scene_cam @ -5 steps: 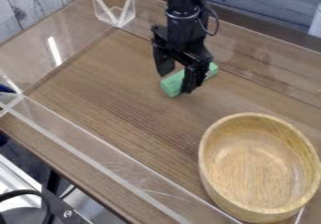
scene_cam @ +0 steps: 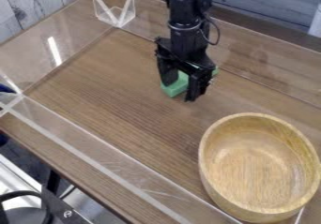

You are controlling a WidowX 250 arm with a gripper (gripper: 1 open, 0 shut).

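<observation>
My black gripper (scene_cam: 181,78) points down over a green object (scene_cam: 175,88) near the middle of the wooden table (scene_cam: 100,115). Its fingers straddle the green thing, which is partly hidden behind them. Whether they touch it or are closed on it cannot be told.
A large round wooden bowl (scene_cam: 257,162) stands at the lower right. Clear plastic pieces sit at the table's left edge and at the upper back corner. Apart from the green object and the clear plastic pieces, the middle and left of the table are clear.
The gripper's fingers have drawn closer together around the green object, and the gripper has shifted slightly.
</observation>
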